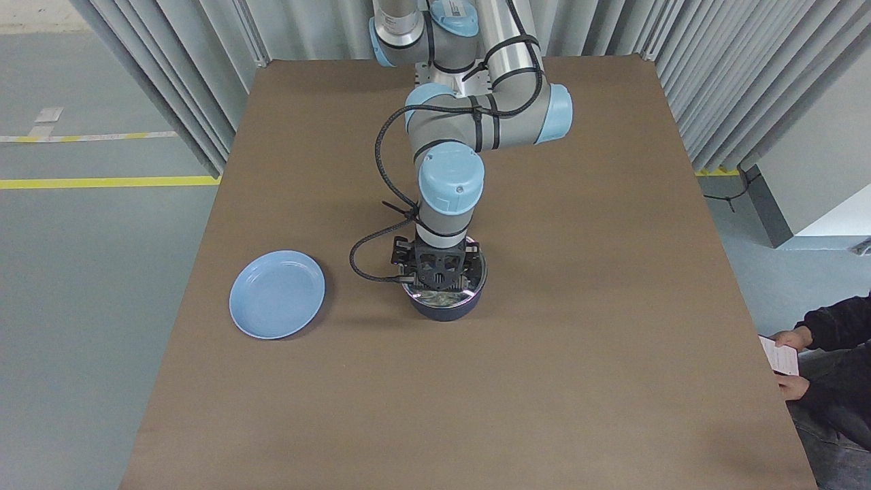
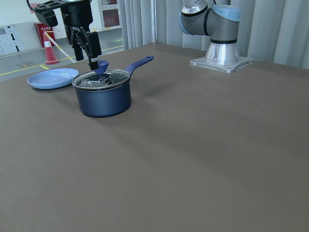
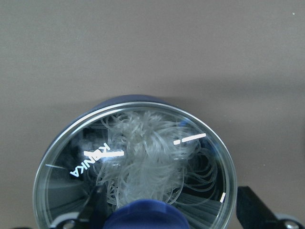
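A dark blue saucepan (image 2: 103, 103) with a glass lid (image 3: 143, 157) stands on the table, its handle (image 2: 141, 62) pointing toward the robot's base; pale translucent strands show through the lid. My gripper (image 2: 88, 60) hangs pointing down over the lid's blue knob (image 2: 100, 68). In the wrist view the fingers are open to either side of the knob (image 3: 146, 219), with the knob low between them; whether they touch it cannot be told. In the front view the gripper and arm cover much of the lid.
A light blue plate (image 1: 277, 293) lies left of the pan, apart from it. The brown table (image 1: 588, 351) is otherwise clear. A person's hands (image 1: 792, 343) hold a white card at the right edge. The robot's base (image 2: 221, 62) stands at the back.
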